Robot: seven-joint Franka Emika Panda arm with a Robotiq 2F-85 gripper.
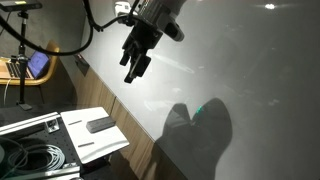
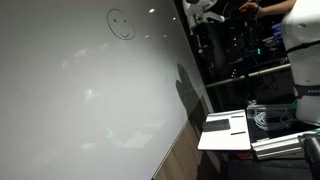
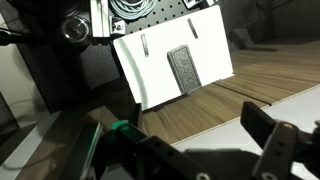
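My gripper [image 1: 132, 67] hangs in the air in front of the whiteboard [image 1: 225, 75], above and apart from the white tray or sheet below. Its two fingers stand wide apart in the wrist view, and nothing shows between the gripper's [image 3: 200, 138] tips. A dark grey block like an eraser [image 3: 184, 69] lies on the white surface [image 3: 150, 85]. Two thin dark marker-like items lie there too, one a marker [image 3: 145, 44] on the left and one a marker [image 3: 192, 27] near the back. A smiley face [image 2: 120, 24] is drawn high on the whiteboard in exterior view 2.
Coiled pale cable [image 3: 132, 8] lies in a dark area beside the white surface. Wooden boards [image 3: 200, 108] run between it and the whiteboard. A chair [image 1: 38, 65] and a laptop [image 1: 12, 69] stand at far left. Air around the gripper looks clear.
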